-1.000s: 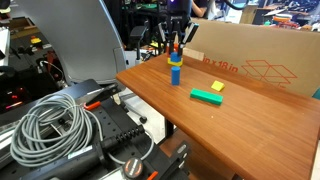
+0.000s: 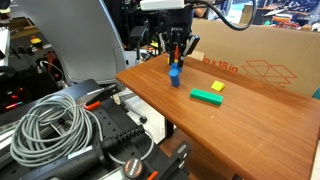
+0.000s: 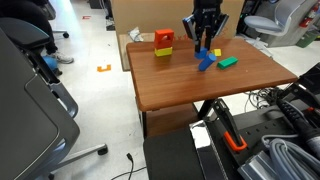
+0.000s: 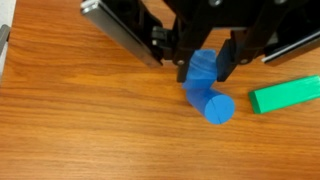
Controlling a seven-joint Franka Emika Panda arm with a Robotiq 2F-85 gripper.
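Note:
A blue piece [image 4: 202, 66] lies between the fingertips of my gripper, which is shut on it. Right below it in the wrist view is a round-ended blue cylinder [image 4: 214, 105]; whether the two are joined or separate I cannot tell. From the side, blue [image 2: 175, 75] shows directly under the fingers, at or just above the wooden table [image 2: 235, 120]. The other exterior view has this blue shape [image 3: 206, 61] looking somewhat tilted. Its contact with the table is unclear.
A green block [image 2: 207, 97] lies to the right of the blue piece, with a small yellow block [image 2: 218, 86] behind it. Elsewhere on the table, a red block [image 3: 163, 38] sits on a yellow one [image 3: 165, 50]. The table's right part is bare.
My gripper has come down with the blue piece towards the blue cylinder over the last second. The blue shape now looks slightly tilted. The green block and small yellow block stay where they were.

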